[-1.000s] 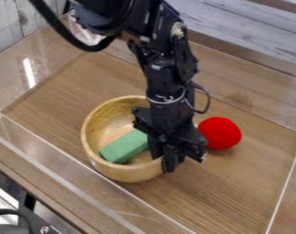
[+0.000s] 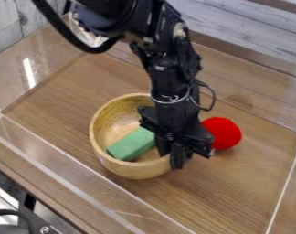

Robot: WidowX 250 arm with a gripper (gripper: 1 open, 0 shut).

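Observation:
My black gripper point(image 2: 175, 148) hangs low over the right side of a tan bowl point(image 2: 114, 156), its fingertips near or at the rim; I cannot tell what, if anything, is between them. A green block point(image 2: 129, 144) lies in the bowl, partly behind the gripper. A red round object point(image 2: 225, 132) sits just right of the gripper, outside the bowl.
The wooden table point(image 2: 59, 101) is clear to the left of the bowl and at the front right. The black arm comes down from the top middle. A dark cable or part shows at the lower left edge.
Over the last second the gripper has shifted slightly about the bowl's right side; the bowl and green block appear to have moved a little.

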